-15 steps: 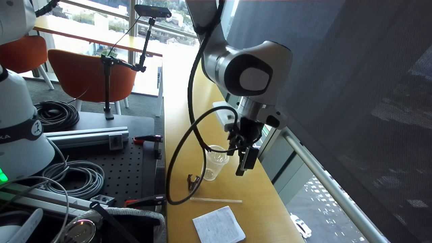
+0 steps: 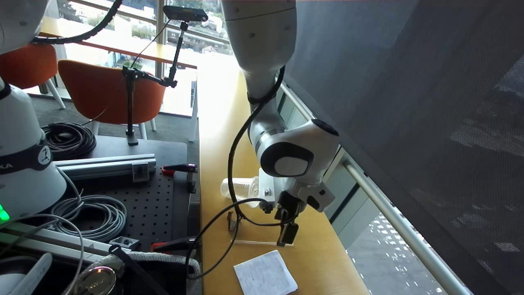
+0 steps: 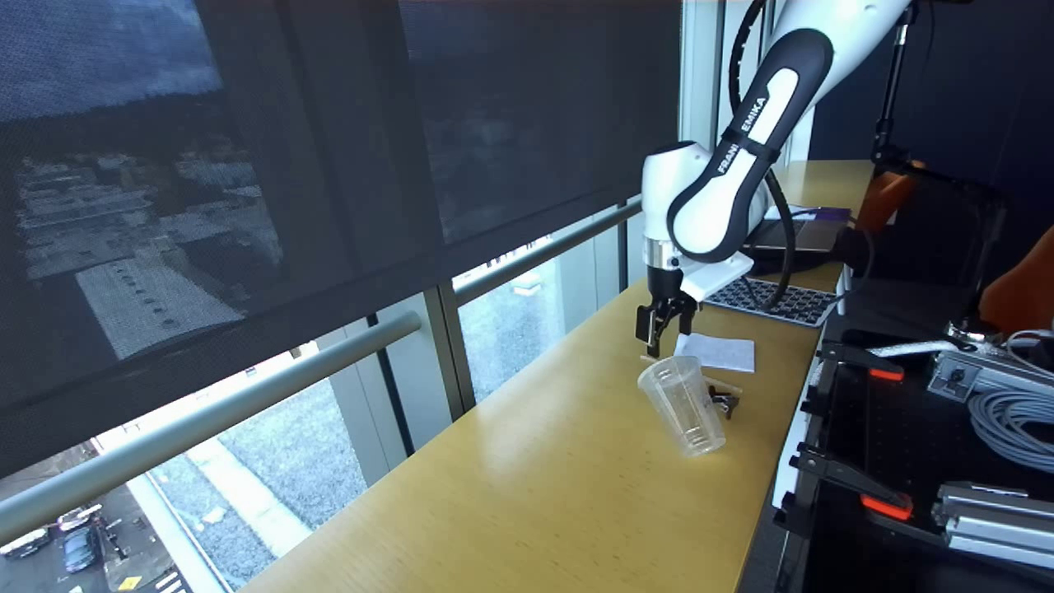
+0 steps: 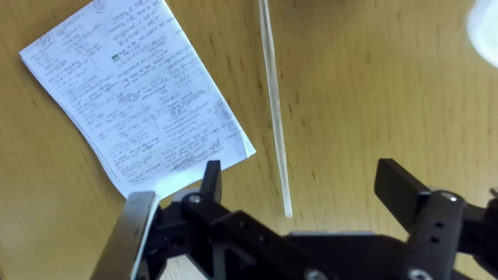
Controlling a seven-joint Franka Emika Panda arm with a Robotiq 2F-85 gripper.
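Note:
My gripper is open in the wrist view, with its two black fingers wide apart and pointing down over the table. A thin clear straw [image 4: 276, 107] lies on the wood, its near end showing in the gap between the fingers. In exterior view 1 my gripper [image 2: 285, 223] is low, by the straw's right end. A clear plastic cup [image 3: 683, 405] is tipped over on its side in exterior view 2, closer to that camera than my gripper [image 3: 669, 331]. Exterior view 1 shows the cup [image 2: 240, 187] partly behind a black cable.
A folded sheet of handwritten paper [image 4: 140, 93] lies beside the straw. A small dark clip [image 3: 726, 400] is near the cup. The window rail [image 2: 388, 206] runs along one side of the table; a keyboard [image 3: 771, 300] lies farther back. Bare wood fills the table's front in exterior view 2.
My gripper has come down and toward the straw. The cup, upright before, has tipped over and shifted left in exterior view 1. Paper and straw have stayed put.

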